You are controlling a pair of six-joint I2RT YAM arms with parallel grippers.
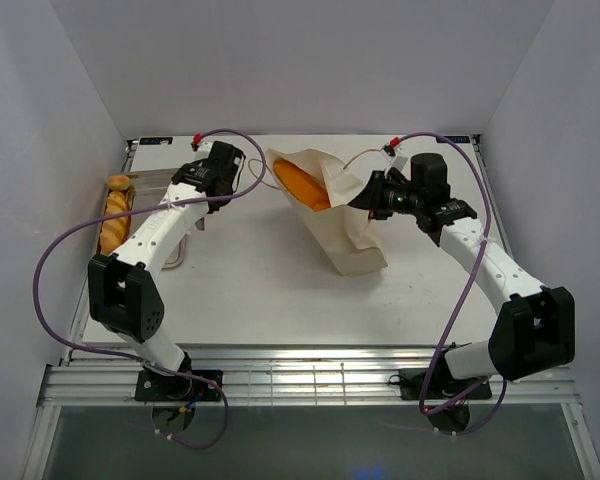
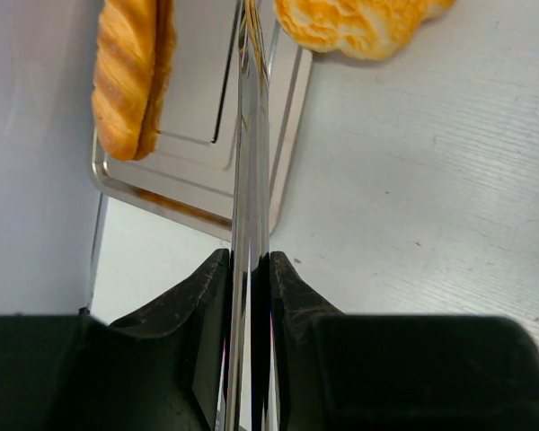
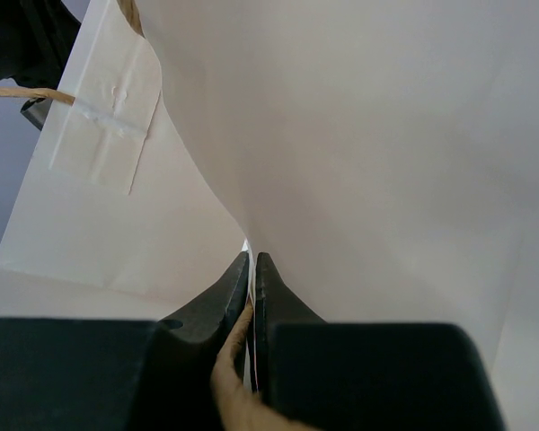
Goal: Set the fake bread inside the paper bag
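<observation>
The white paper bag (image 1: 345, 240) leans open in the middle, an orange interior or piece inside its mouth. My right gripper (image 1: 375, 200) is shut on its edge; in the right wrist view the bag's paper (image 3: 359, 162) fills most of the frame. My left gripper is shut above the tray's area, with a shiny metal strip between its fingers, apparently a pair of tongs. Bread loaves (image 2: 126, 81) lie in the tray (image 2: 189, 180), and a crusty golden bread (image 2: 359, 22) appears at the top of the left wrist view, near that strip.
The tray (image 1: 175, 260) stands at the left by the wall, with a small bun (image 1: 119, 182) and long loaves (image 1: 114, 225). The front middle of the white table (image 1: 260, 305) is clear.
</observation>
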